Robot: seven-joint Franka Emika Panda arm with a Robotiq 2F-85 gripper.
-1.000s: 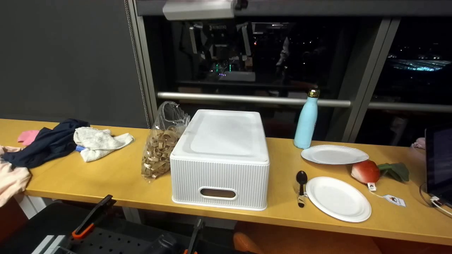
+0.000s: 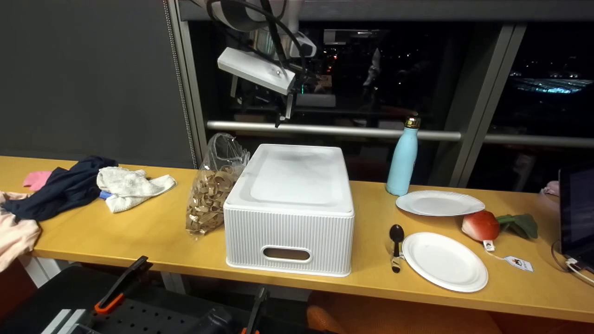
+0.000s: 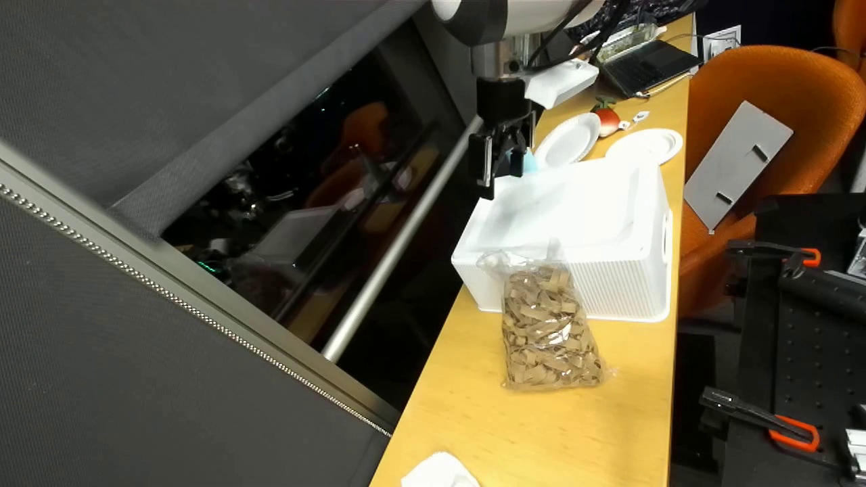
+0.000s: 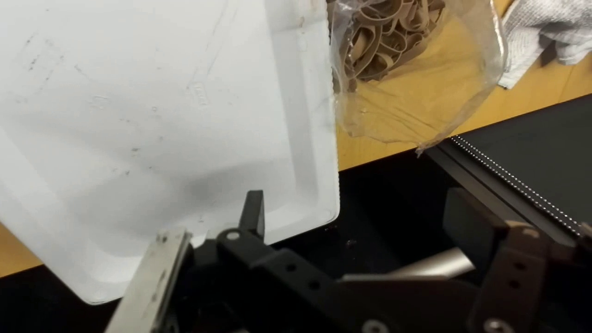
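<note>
My gripper (image 3: pixel 505 166) hangs above the back part of a white ribbed box (image 3: pixel 605 280), pointing down. Its two fingers (image 4: pixel 253 213) stand wide apart in the wrist view, with nothing between them, so it is open. The box's flat lid (image 2: pixel 298 173) is bare. Leaning against one side of the box is a clear bag (image 2: pixel 209 200) of brown curled strips, its loose top standing up near the lid's edge. In exterior view 1 the gripper is small and dark against the window, and its fingers are hard to make out.
Right of the box stand a light blue bottle (image 2: pixel 403 161), two white plates (image 2: pixel 445 261), a black spoon (image 2: pixel 396 239) and a red vegetable toy (image 2: pixel 481 225). Cloths (image 2: pixel 131 186) lie at the left. A metal rail (image 2: pixel 334 130) crosses the window behind. Bare table shows left of the bag.
The arm has come down towards the box, and the gripper has turned and tilted from its higher pose before the window. The objects on the table have not moved.
</note>
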